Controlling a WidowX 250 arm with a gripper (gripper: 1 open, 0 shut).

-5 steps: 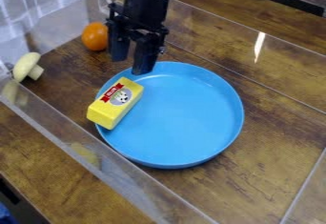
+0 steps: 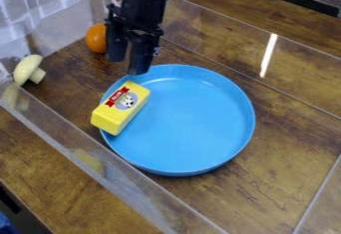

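Observation:
My black gripper hangs at the upper middle, just above the back-left rim of a blue round plate. Its fingers point down, and I cannot tell whether anything is between them. A yellow box with a red label lies tilted across the left part of the plate. An orange round object sits left of the gripper, partly behind it.
A pale mushroom-like object lies at the far left, by a clear plastic edge running along the left and lower side. The wooden table is bare to the right and behind the plate.
My gripper has shifted slightly to the left, toward the orange object. The box and plate look unmoved.

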